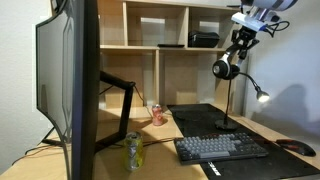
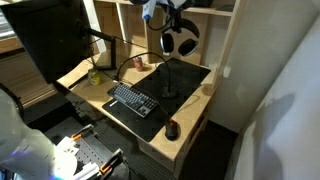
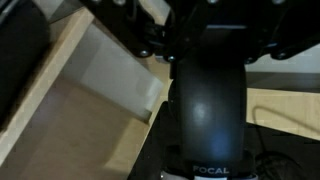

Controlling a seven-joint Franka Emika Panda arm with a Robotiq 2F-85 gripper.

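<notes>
A pair of black headphones hangs in the air above the desk, in front of the shelves. My gripper is shut on the headband at its top. From the other side, both round ear cups dangle below the arm, clear of the desk. The wrist view has the dark padded headband, lettered FOCAL, running down from my gripper. The fingertips are dark and blurred there, so their exact contact is hard to make out.
Beneath and beside the headphones stands a black desk lamp with a thin curved arm. A keyboard and a mouse lie on the desk. A yellow can, a red can and a large monitor occupy the left. Wooden shelves rise behind.
</notes>
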